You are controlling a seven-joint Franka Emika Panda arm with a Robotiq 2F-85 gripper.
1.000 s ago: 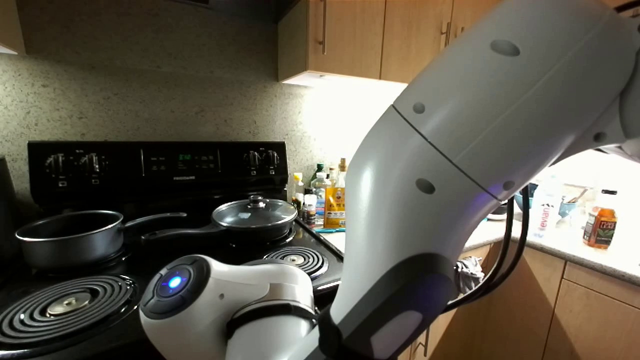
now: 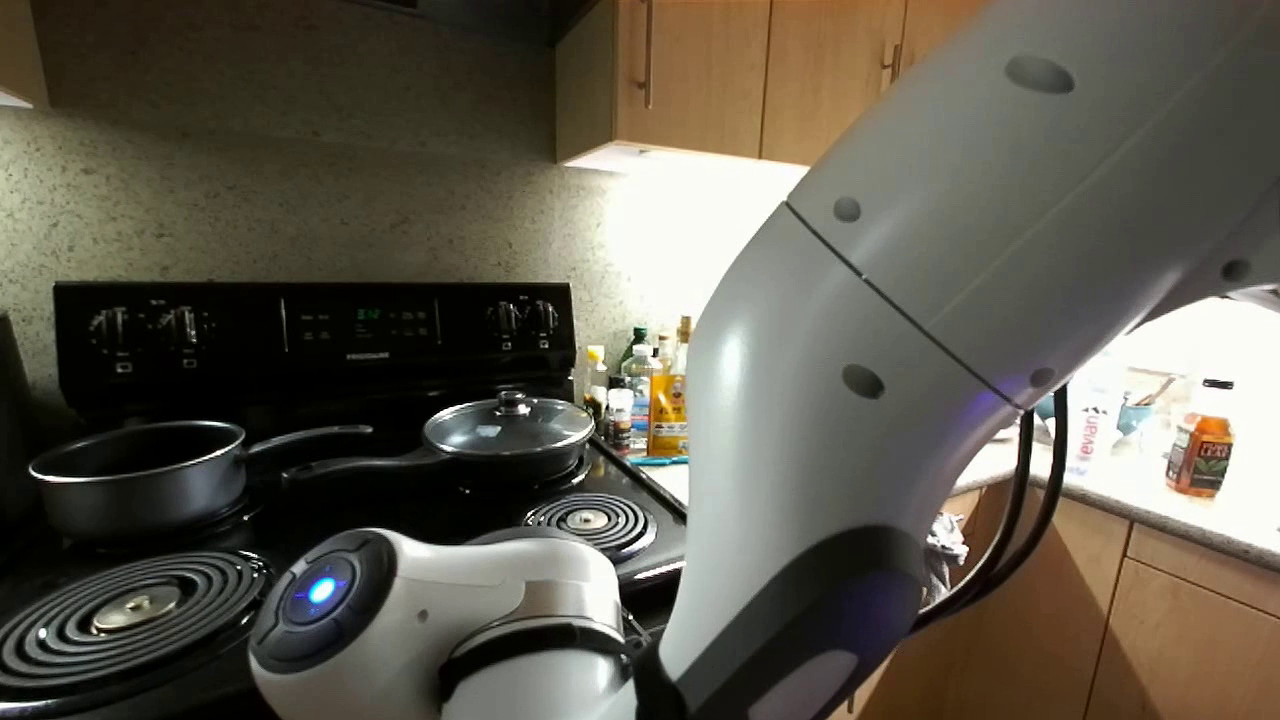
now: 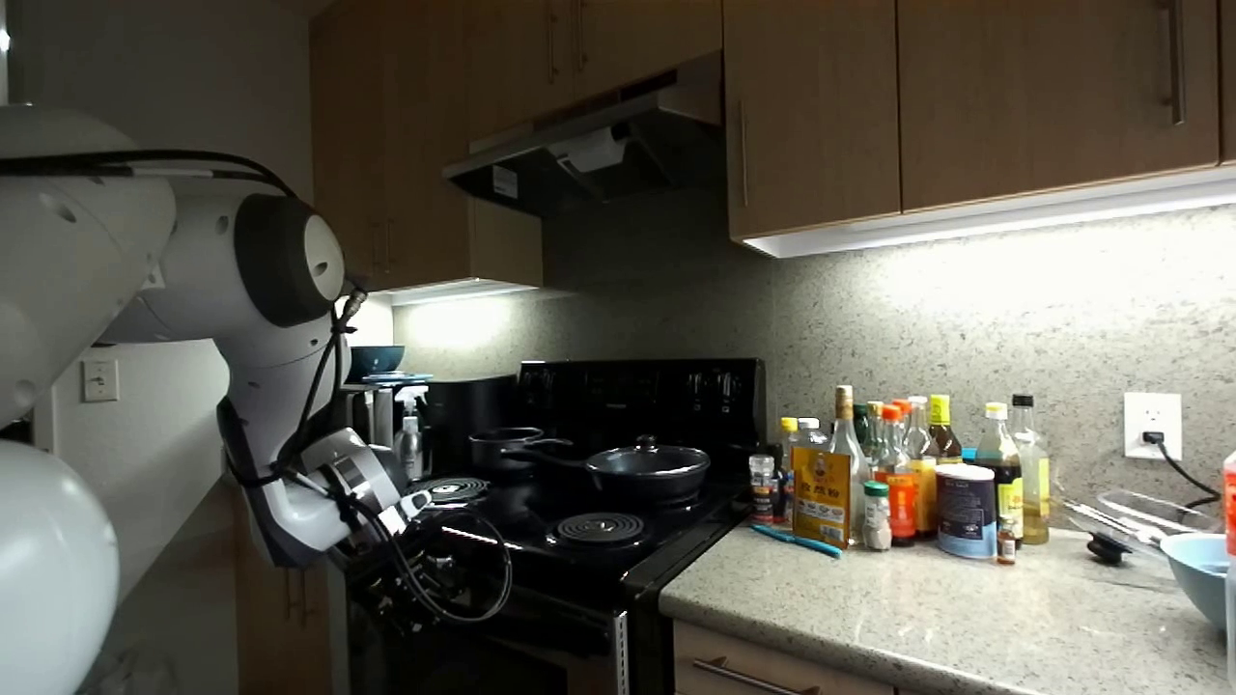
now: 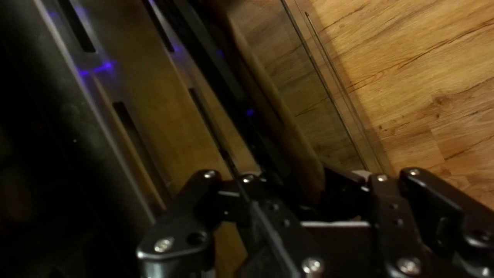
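Observation:
In the wrist view my gripper is shut on a dark, rounded bar that looks like the oven door's handle (image 4: 296,155). The bar runs from the upper middle down between the fingers, with brown reflections along it. Beside it lies a metal strip with dark slots (image 4: 127,122), apparently the oven door's edge. Exterior view 2 places the gripper (image 3: 423,585) low at the front of the black stove (image 3: 545,521). From exterior view 1 the fingers are out of sight below the frame. How far the door stands open is hard to tell.
On the stovetop stand a grey pot (image 2: 144,480) and a lidded pan (image 2: 510,438). Several bottles (image 3: 898,463) crowd the counter (image 3: 788,585) at the right. Wooden floor (image 4: 430,92) shows clear beyond the handle.
In exterior view 1 my wrist has shifted left and slightly down, and the upper arm has moved with it. The pot and pan are where they were.

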